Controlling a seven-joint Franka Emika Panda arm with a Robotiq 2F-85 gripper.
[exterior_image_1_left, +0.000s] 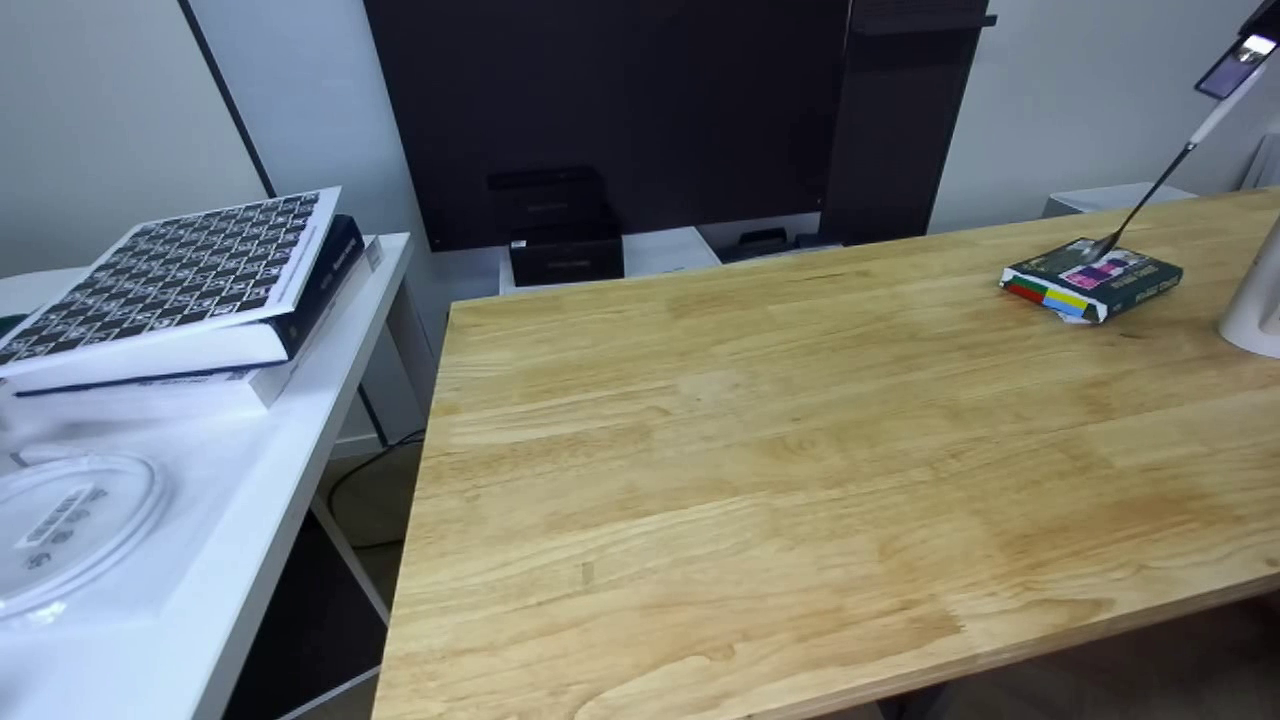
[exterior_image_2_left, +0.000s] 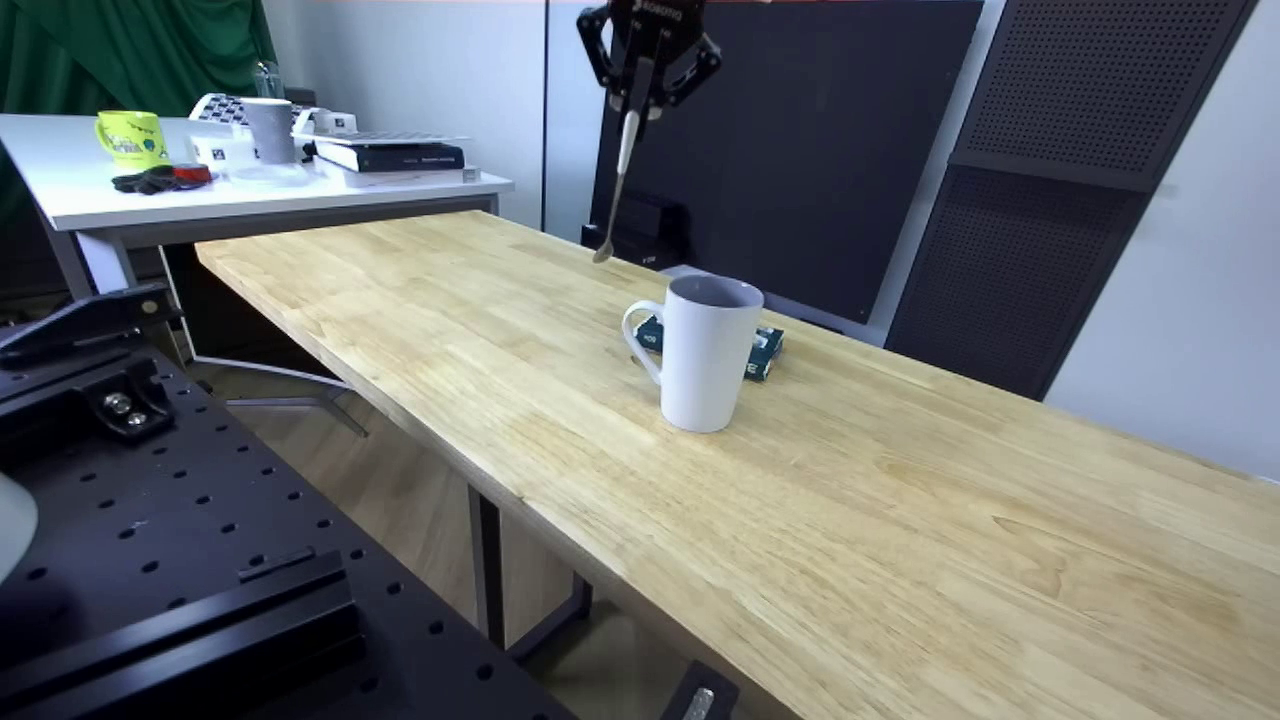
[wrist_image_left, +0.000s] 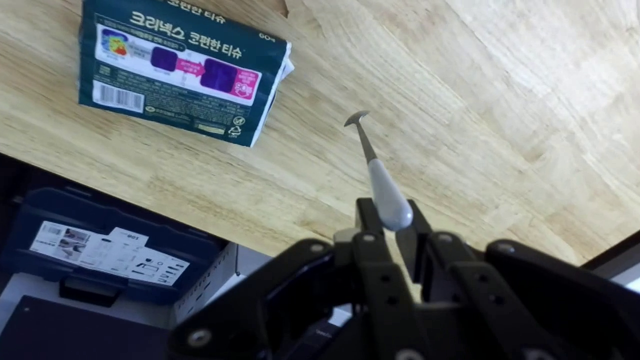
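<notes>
A long spoon with a pale handle (wrist_image_left: 388, 195) and a thin metal neck is pinched by my gripper, which is shut on the handle. Its bowl (exterior_image_2_left: 602, 253) points down and hangs in the air above the table in exterior view 2. There the gripper (exterior_image_2_left: 642, 90) is high up, over the far side of the table. The tall white mug (exterior_image_2_left: 708, 360) stands upright, lower and to the right of the spoon. Behind the mug lies a dark green tissue pack (wrist_image_left: 180, 72), partly hidden by it in exterior view 2.
The wooden table (exterior_image_1_left: 780, 480) is mostly bare. A white side table (exterior_image_2_left: 300, 192) holds books, a grey cup (exterior_image_2_left: 270, 130) and a yellow-green mug (exterior_image_2_left: 132, 138). A large dark screen (exterior_image_2_left: 816, 156) stands behind the table's far edge.
</notes>
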